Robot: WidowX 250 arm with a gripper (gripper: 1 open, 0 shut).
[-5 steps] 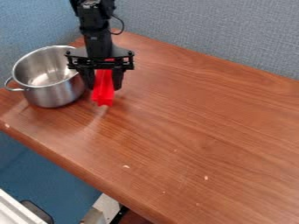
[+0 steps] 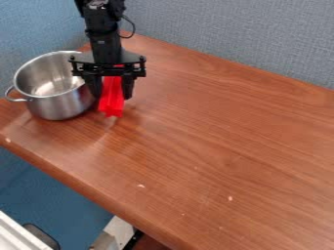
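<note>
My black gripper (image 2: 111, 86) points down at the upper left of the table, shut on a bright red object (image 2: 111, 102) that hangs between its fingers; whether the object rests on the wood cannot be told. Just left of it stands a steel pot (image 2: 47, 104) with a loop handle, partly behind the gripper's body. The pot's inside looks empty where it shows.
The wooden table (image 2: 222, 146) is bare to the right and front. Padded grey-blue walls (image 2: 235, 39) border it at the back and left. Below the left edge lie a blue floor and a white object (image 2: 16, 237).
My gripper and the red object have shifted slightly to the left, toward the pot, which stays in place.
</note>
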